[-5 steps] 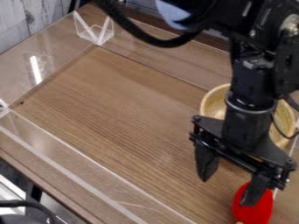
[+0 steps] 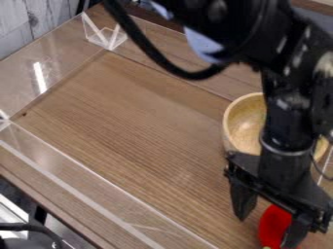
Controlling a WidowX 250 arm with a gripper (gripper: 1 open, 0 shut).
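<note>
My black gripper [image 2: 271, 207] hangs at the lower right of the camera view, open, its fingers pointing down over a red object [image 2: 274, 226] at the table's right edge. The red object is partly covered by the fingers; whether they touch it cannot be told. A tan bowl [image 2: 244, 122] sits behind the arm and is partly hidden by it.
The wooden table [image 2: 117, 126] is largely clear at the middle and left. A clear plastic item [image 2: 107, 29] stands at the back left. A black cable lies at the lower left corner.
The gripper has moved down over the red object, which is now more covered by it than before.
</note>
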